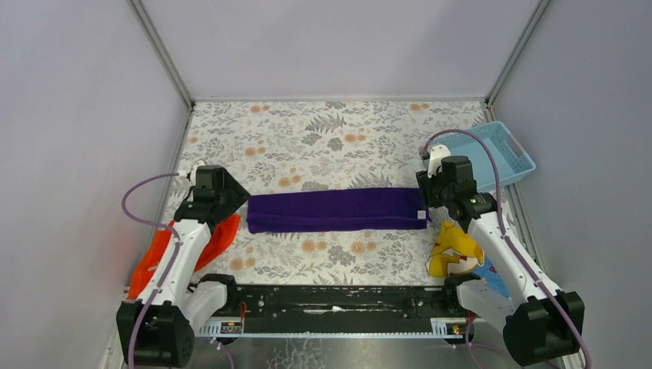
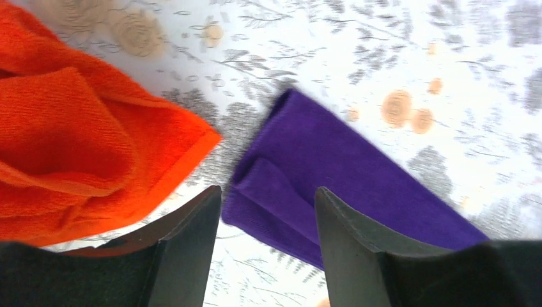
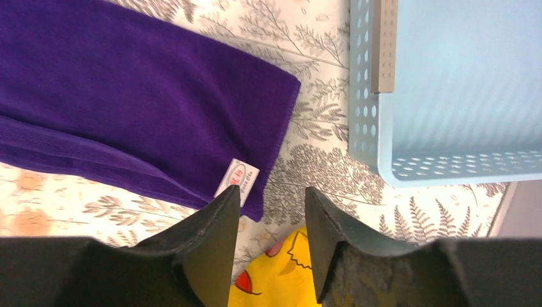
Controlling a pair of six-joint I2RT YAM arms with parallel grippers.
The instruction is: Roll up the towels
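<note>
A purple towel [image 1: 330,204] lies as a long horizontal strip across the mat, its lower edge folded over along its length, with a small white label [image 3: 235,182] at the right end. My left gripper hangs open above the towel's left end, nothing seen between its fingers. My right gripper is open above the towel's right end, beside the label, also holding nothing visible.
A crumpled orange cloth [image 1: 217,242] lies at left, a yellow patterned cloth [image 1: 454,246] and blue cloth at lower right. A light blue plastic basket [image 1: 511,165] stands at back right. The back middle of the mat is clear.
</note>
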